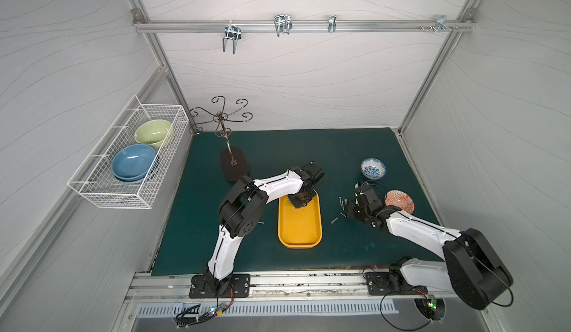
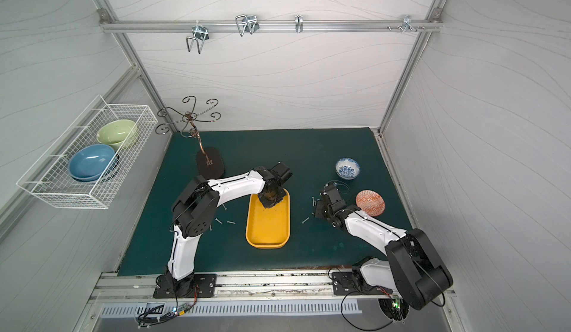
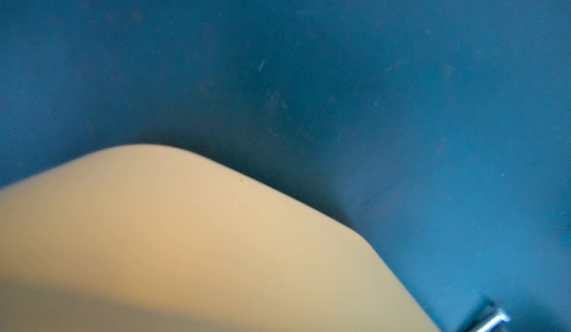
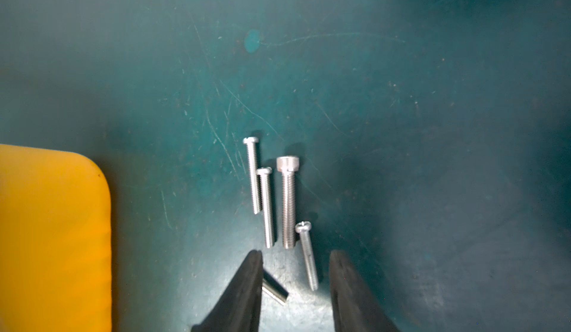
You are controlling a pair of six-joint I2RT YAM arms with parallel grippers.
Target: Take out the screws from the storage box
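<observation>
The yellow storage box [image 1: 299, 228] lies mid-table, my left gripper [image 1: 304, 194] over its far end; its fingers are not visible. In the left wrist view the box's corner [image 3: 196, 236] fills the lower left, with a metal screw [image 3: 487, 320] at lower right. My right gripper is part open, fingertips over several loose screws [image 4: 288, 201] on the table right of the box. Nothing shows held in it. More screws [image 2: 230, 222] lie left of the box.
A blue-patterned bowl [image 1: 373, 169] and an orange dish [image 1: 399, 200] sit at right. A dark metal stand [image 1: 233, 164] is back left, a wire basket [image 1: 107, 192] with bowls on the left wall. The back table is clear between the stand and the blue-patterned bowl.
</observation>
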